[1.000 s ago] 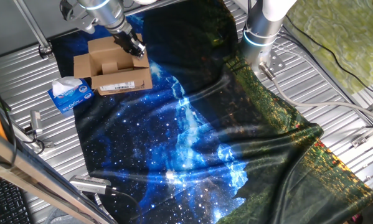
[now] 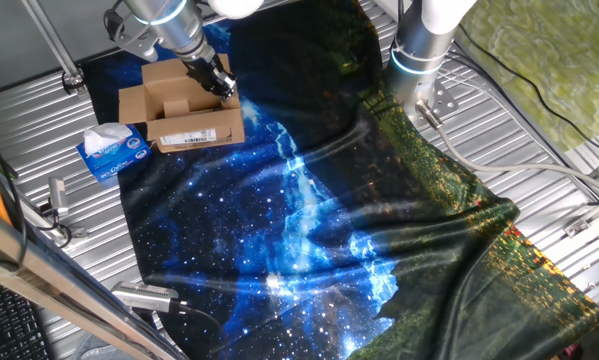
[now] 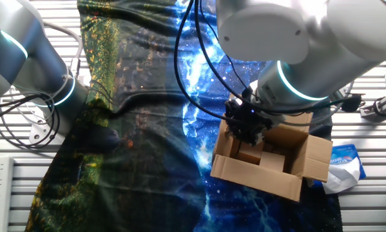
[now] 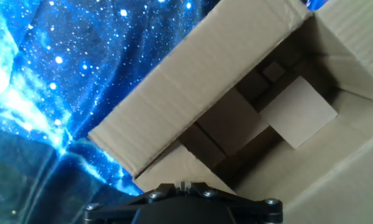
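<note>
An open cardboard box (image 2: 195,131) stands on the dark cloth, with its flaps folded outward. My gripper reaches in from the bottom of the wrist view, its fingertips together in front of a cardboard flap (image 4: 180,167) on the box's near side. Whether that flap touches the fingertips or lies below them, I cannot tell. Exterior view 1 has the gripper (image 2: 226,90) at the box's right side. From the other side, the gripper (image 3: 249,136) covers one corner of the box (image 3: 257,178). Smaller cardboard pieces (image 4: 299,112) show inside the box.
Close beside the box is a blue tissue box (image 2: 114,155) with a white tissue sticking out. A wrinkled cloth (image 2: 309,220) with space and forest prints covers most of the table, largely clear. My arm's base (image 2: 419,75) stands at the back right.
In exterior view 1 my gripper has shifted slightly right and downward along the box's right side. The box and tissue box have stayed put.
</note>
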